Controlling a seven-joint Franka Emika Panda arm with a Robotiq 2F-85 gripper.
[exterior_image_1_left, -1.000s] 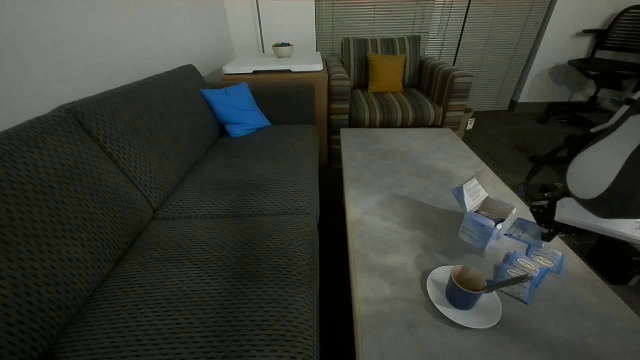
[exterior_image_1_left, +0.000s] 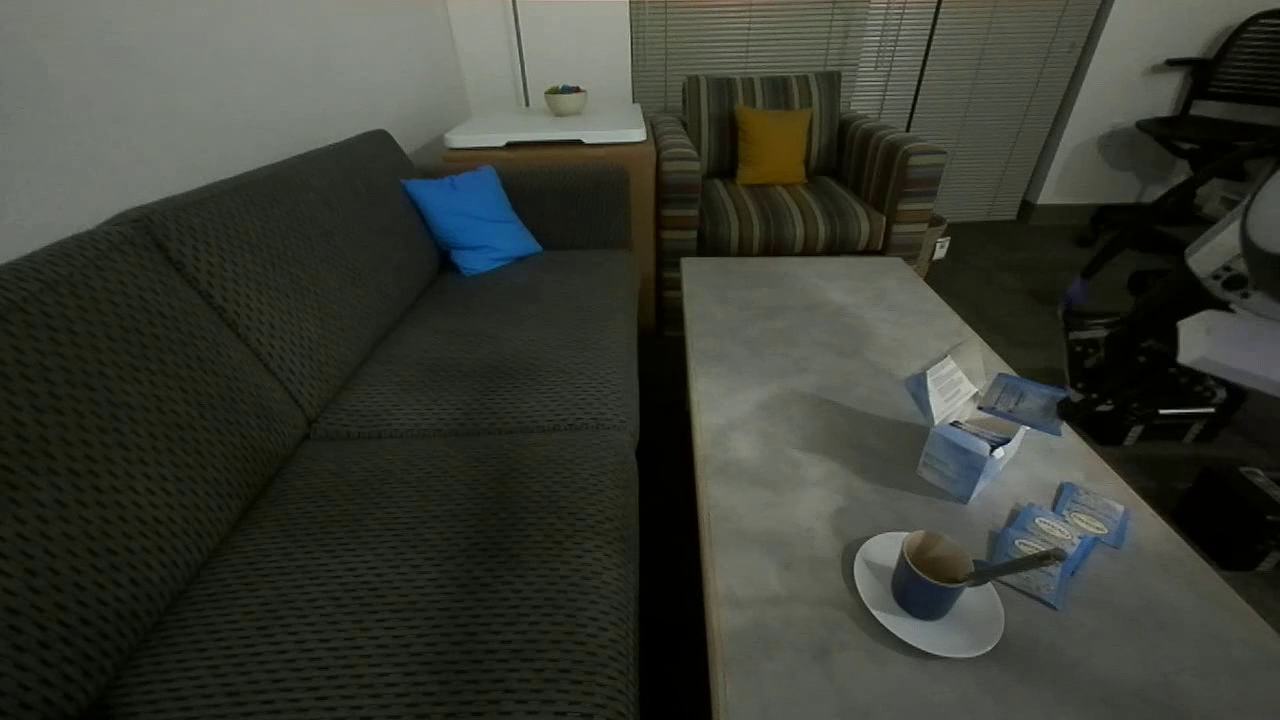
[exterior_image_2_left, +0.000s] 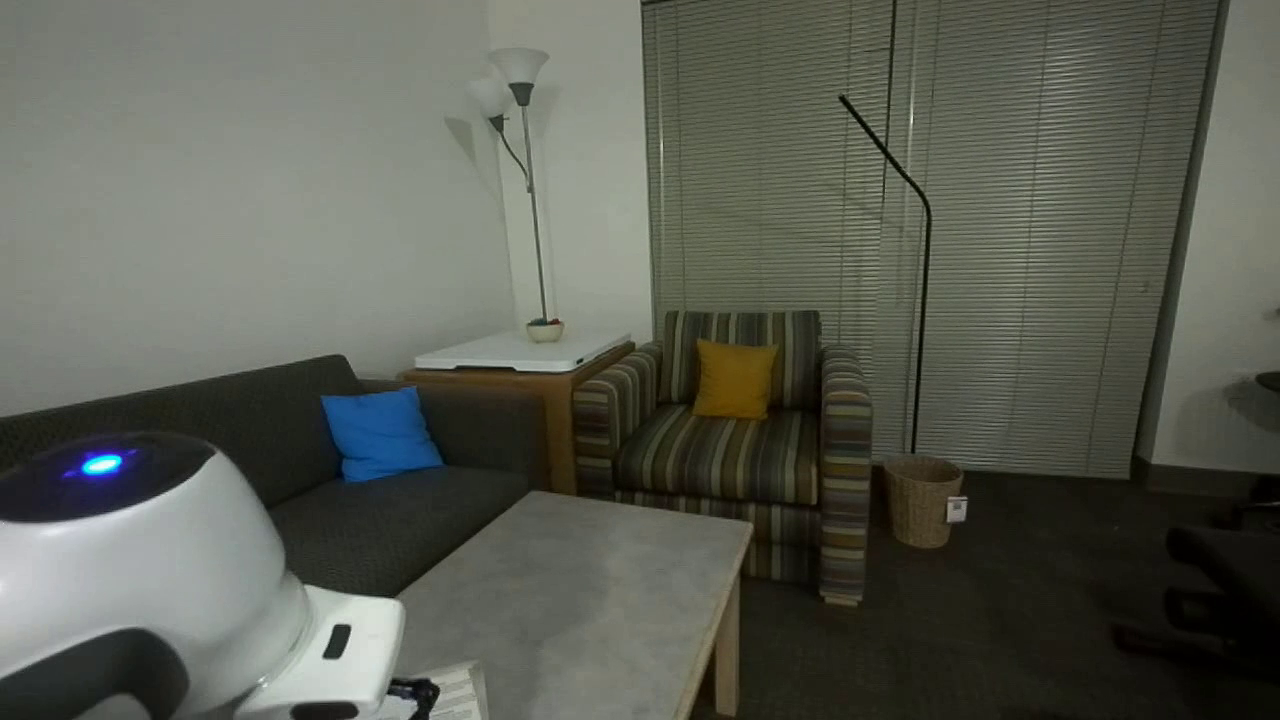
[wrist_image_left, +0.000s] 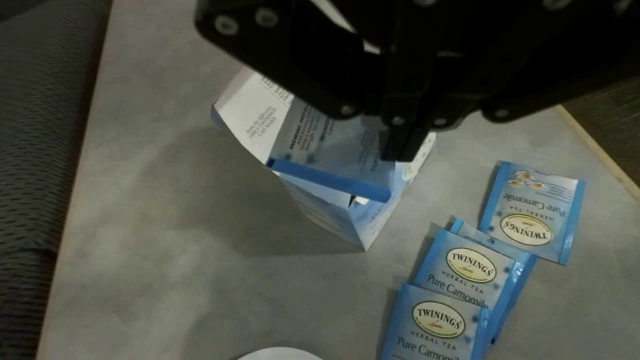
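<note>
My gripper is shut on the edge of a thin blue tea packet (wrist_image_left: 336, 150), its fingertips pinching the packet's right side in the wrist view. That packet hangs over the open blue-and-white tea box (wrist_image_left: 360, 222), covering much of the opening. Exterior view 1 shows the held packet (exterior_image_1_left: 1023, 402) raised above the table at the box's right, with the gripper (exterior_image_1_left: 1068, 410) at its far end. The box (exterior_image_1_left: 960, 462) stands with its printed lid folded back. Several Twinings camomile packets (wrist_image_left: 471, 265) lie overlapping on the table, with another packet (wrist_image_left: 534, 213) beside them.
A blue cup (exterior_image_1_left: 926, 588) with a spoon handle (exterior_image_1_left: 1017, 566) sticking out stands on a white saucer (exterior_image_1_left: 876, 588) nearer the camera. The left and far parts of the grey table (exterior_image_1_left: 792, 348) are clear. A sofa (exterior_image_1_left: 480, 516) runs along its left side.
The arm has moved toward the table's far end, carrying the packet from above the loose packets to beside and over the box. Box, cup and loose packets have not moved.
</note>
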